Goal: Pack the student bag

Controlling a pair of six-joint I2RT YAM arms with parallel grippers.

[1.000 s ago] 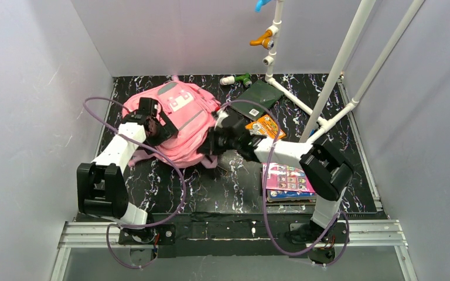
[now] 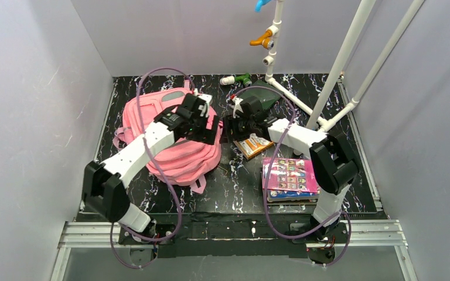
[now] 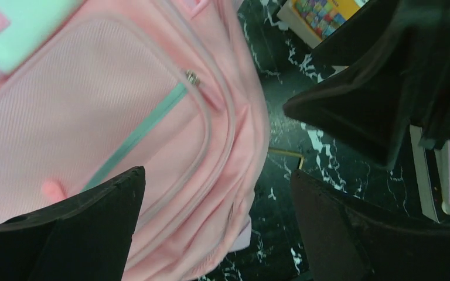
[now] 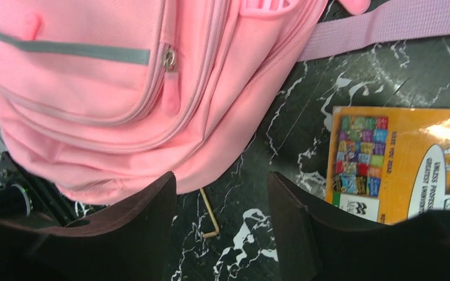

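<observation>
The pink bag (image 2: 181, 164) lies on the dark marbled table at the left. In the left wrist view its front pocket (image 3: 94, 99) shows a grey-green strip and a zip pull. My left gripper (image 2: 211, 132) is open over the bag's right side, nothing between its fingers. Close beside it is my right gripper (image 2: 227, 129), at the bag's right edge; its fingers (image 4: 152, 205) stand apart with only table and bag beyond them. An orange book (image 4: 398, 164) lies flat to the right of the bag. A stack of books topped by a pink one (image 2: 290, 174) rests at front right.
A dark green book (image 2: 263, 93) lies at the back, partly behind the right arm. Beyond it are a white and green item (image 2: 234, 79) and white pipes (image 2: 293, 96). A small bent rod (image 4: 210, 213) lies by the bag. The front middle of the table is clear.
My left gripper has moved right across the bag, towards the right gripper. The right gripper has shifted slightly back and right. The bag's shape has changed, its lower part reaching nearer the front.
</observation>
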